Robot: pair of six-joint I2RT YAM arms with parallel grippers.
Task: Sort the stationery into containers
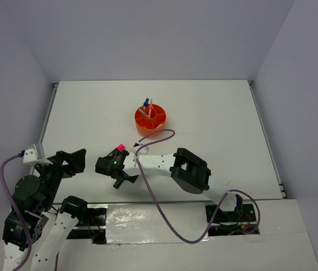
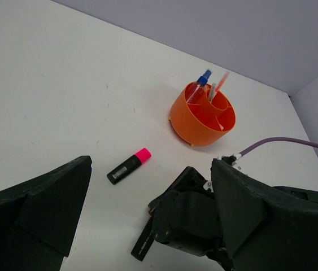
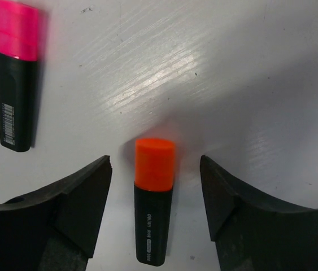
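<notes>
An orange round organizer (image 1: 142, 127) stands near the middle of the table, with a blue-capped bottle (image 2: 199, 83) and some slim items in its compartments. A black highlighter with a pink cap (image 2: 131, 164) lies on the table in front of it. Another black highlighter with an orange cap (image 3: 154, 197) lies between the parted fingers of my right gripper, with a gap on both sides. My left gripper (image 1: 79, 162) hangs over the table's left side, open and empty, its two fingers (image 2: 40, 209) wide apart in the left wrist view.
My right arm (image 1: 159, 164) stretches across the front of the table, its purple cable (image 1: 157, 204) looping over it. The right and back parts of the white table (image 1: 218, 116) are clear.
</notes>
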